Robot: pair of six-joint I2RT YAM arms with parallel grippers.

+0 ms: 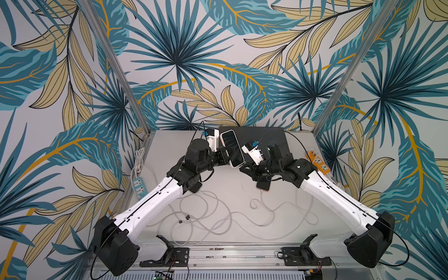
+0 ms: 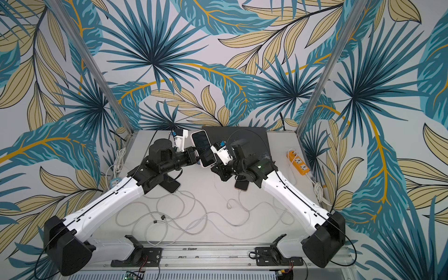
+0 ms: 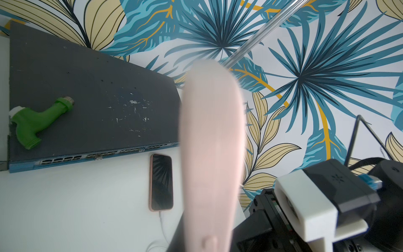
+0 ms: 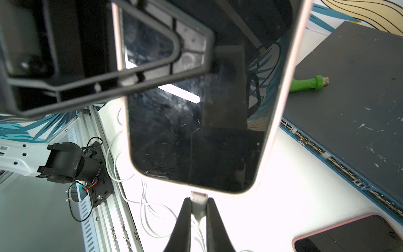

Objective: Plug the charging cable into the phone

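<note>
In the top left view a phone (image 1: 231,145) with a dark screen and pale pink frame hangs above the table, with my left gripper (image 1: 228,155) shut on its side. The left wrist view meets the phone (image 3: 212,159) edge-on, hiding that gripper's fingertips. One black left finger (image 4: 193,58) lies across the screen in the right wrist view. Below, my right gripper is shut on the white cable connector (image 4: 198,206). Its metal tip is at the middle of the phone's bottom edge; whether it has entered the port I cannot tell.
A dark flat box (image 4: 356,84) with a green pipe-like piece (image 3: 39,119) on it stands at the back. Another phone (image 3: 161,181) lies on the table with a cable attached. Loose white cables (image 1: 224,214) spread over the table's front.
</note>
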